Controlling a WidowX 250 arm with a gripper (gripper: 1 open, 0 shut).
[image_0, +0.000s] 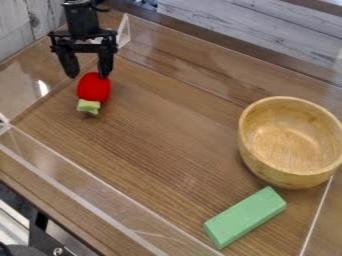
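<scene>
My black gripper (84, 60) is at the upper left, its two fingers spread apart above and behind a red strawberry-like object (94, 86) with a pale green end pointing toward the front. The fingertips are near the red object's far end; whether they touch it cannot be told.
A large tan wooden bowl (289, 140) sits on the wooden table (174, 150) at the right. A green block (246, 216) lies at the front right. The middle of the table is clear.
</scene>
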